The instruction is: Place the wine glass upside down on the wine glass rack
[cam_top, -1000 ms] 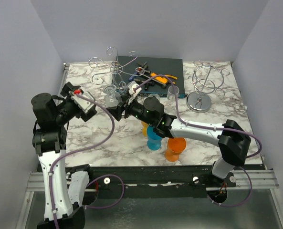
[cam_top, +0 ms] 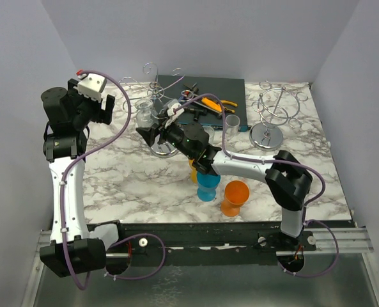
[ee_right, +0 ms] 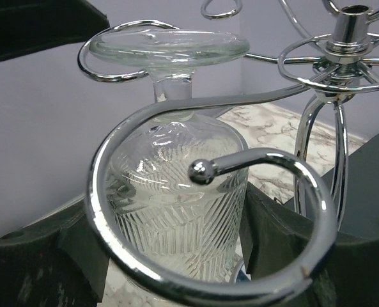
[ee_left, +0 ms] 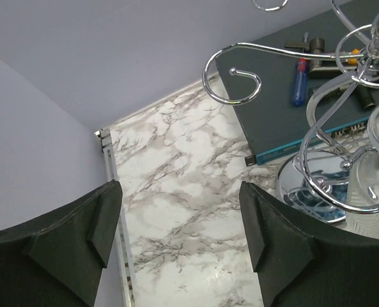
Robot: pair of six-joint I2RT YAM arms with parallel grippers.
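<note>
My right gripper [cam_top: 152, 131] is shut on a clear ribbed wine glass [ee_right: 176, 211], held inverted beside a spiral arm of the chrome rack [ee_right: 342, 48]. Its foot [ee_right: 167, 41] is on top, above the spiral; whether it rests on the wire cannot be told. In the left wrist view the glass shows only at the right edge. My left gripper is open and empty at the upper left of the top view, left of the rack, its fingers over bare marble.
A dark tool mat [cam_top: 231, 89] lies behind. A second rack [cam_top: 266, 134] stands right, with a clear glass [cam_top: 232, 125] near it. Blue [cam_top: 208, 188] and orange [cam_top: 235, 198] cups stand at front centre. The left marble is clear.
My left arm has moved back and left, away from the held glass. My right gripper has moved slightly back and left with the glass, up to the rack's spiral.
</note>
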